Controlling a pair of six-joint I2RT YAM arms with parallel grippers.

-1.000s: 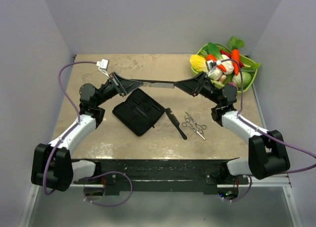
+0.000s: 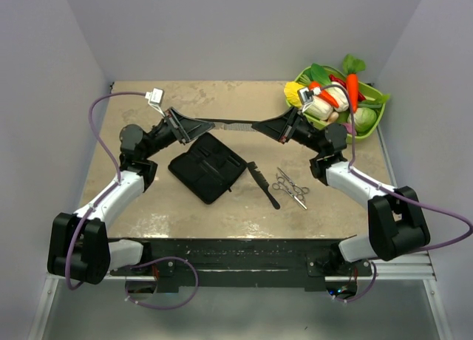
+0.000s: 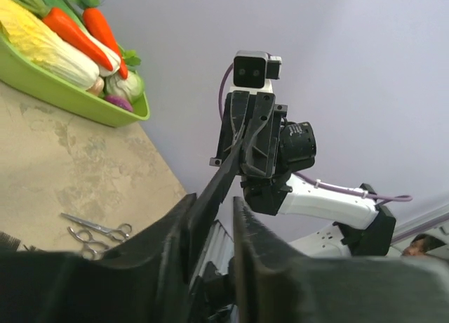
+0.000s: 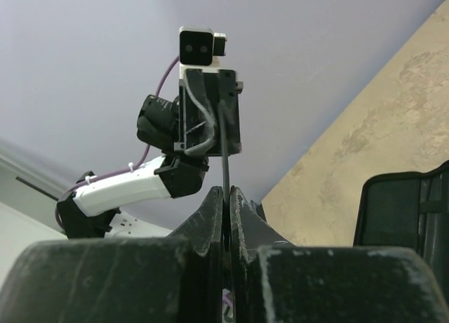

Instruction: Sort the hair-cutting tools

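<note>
A dark comb [image 2: 236, 126] is held up level between my two grippers above the table. My right gripper is shut on one end of it. At the other end, my left gripper has its blurred fingers parted, and the comb lies against one finger with a gap to the other. Below on the table is an open black case [image 2: 194, 179]. A second black comb [image 2: 262, 183] lies to the right of the case. Farther right, metal scissors [image 2: 297, 197] lie crossed together; their exact number is hard to tell.
A green bowl full of vegetables stands at the back right, close behind my right arm. Bare table [image 2: 162, 218] shows along the front and at the back left.
My right gripper has moved left along the comb and shut on it. Items on the table are unmoved.
</note>
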